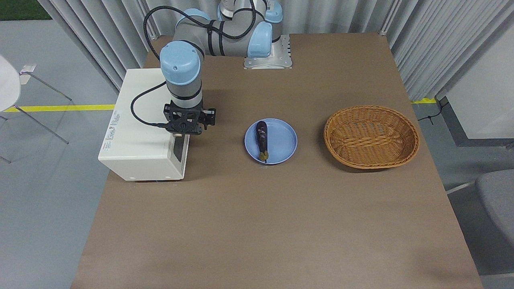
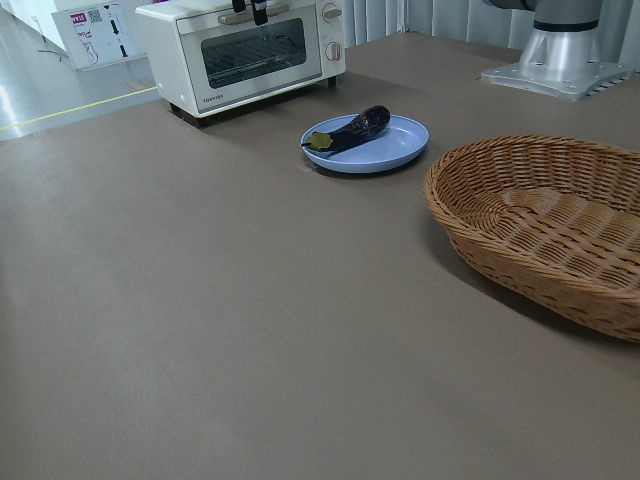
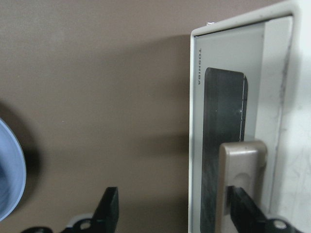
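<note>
My gripper (image 1: 192, 123) is at the front of the white Toshiba toaster oven (image 2: 220, 60); in the wrist view its fingers (image 3: 104, 211) stand wide open, the right one against the oven's handle bar (image 3: 243, 165). In the left view only its tips show, by the handle. The oven's door is closed. A blue plate (image 1: 282, 144) holds a dark eggplant (image 1: 261, 137) with a green stem, to the gripper's right in the front view. An oval wicker basket (image 1: 371, 137) stands farther right, empty.
The brown table (image 1: 274, 226) is clear across its front. The robot's metal base (image 2: 555, 75) stands at the back, behind the plate.
</note>
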